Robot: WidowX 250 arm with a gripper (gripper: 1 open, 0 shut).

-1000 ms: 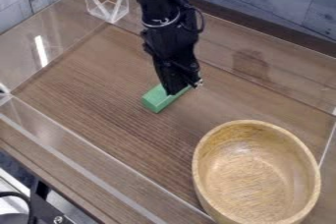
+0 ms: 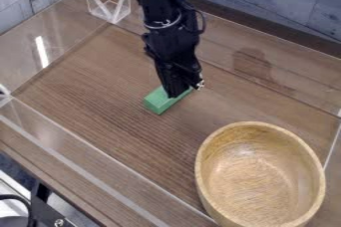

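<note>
The black robot arm reaches down from the top centre to its gripper (image 2: 178, 82), which is low over a green block (image 2: 166, 101) lying on the wooden table (image 2: 80, 121). The gripper's tip partly covers the block's upper right end. The fingers are dark and small in this view, so whether anything is between them cannot be made out.
A large pale tan bowl (image 2: 260, 176) sits at the bottom right. Grey panelled walls border the table at the back and upper left. The table's left is mostly clear, and a black cable shows at the bottom left corner.
The gripper has shifted very slightly at the block. The block and bowl look unmoved.
</note>
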